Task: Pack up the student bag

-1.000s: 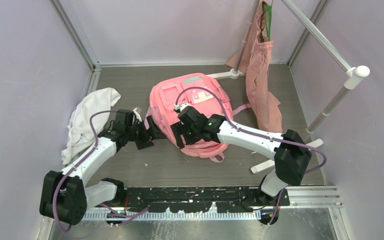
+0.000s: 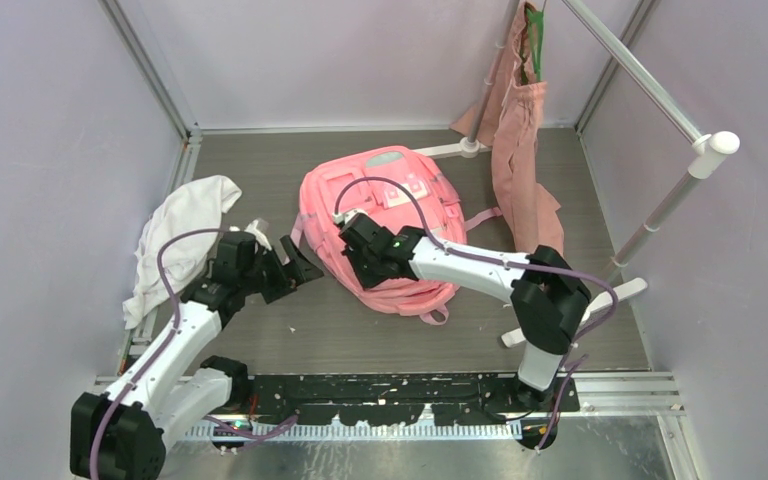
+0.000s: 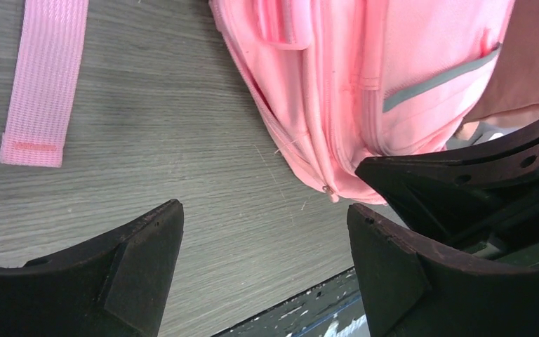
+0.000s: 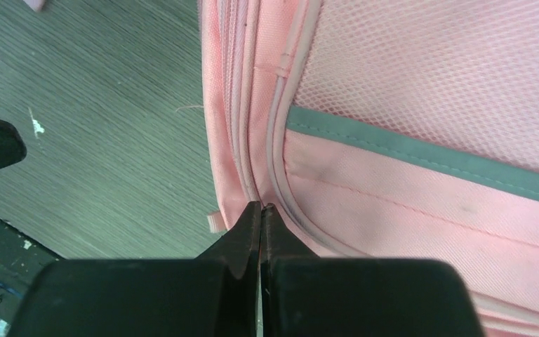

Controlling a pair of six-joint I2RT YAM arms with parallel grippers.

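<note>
The pink backpack (image 2: 325, 185) lies flat on the grey floor, its near left part covered by my right arm in the top view. My right gripper is shut over the bag's lower left side, with its fingertips meeting and no fabric between them. The zipper seam (image 4: 242, 140) runs down to the fingertips and stays outside them. My left gripper stands open just left of the bag, only bare floor showing between its fingers. In the left wrist view, the bag's bottom corner (image 3: 331, 191) appears close to the right-hand finger.
A pink strap (image 3: 42, 84) lies on the floor to the left. The white cloth (image 2: 182, 235) is beyond my left arm. At the right, a pink garment (image 2: 520, 150) hangs from a white rack (image 2: 665, 205). The floor in front of the bag is clear.
My right gripper has gone from open to shut, at the bag's left side. Its fingers missed the bag's fabric and closed on nothing. My left gripper, still open, has shifted slightly left. The backpack stays in place.
</note>
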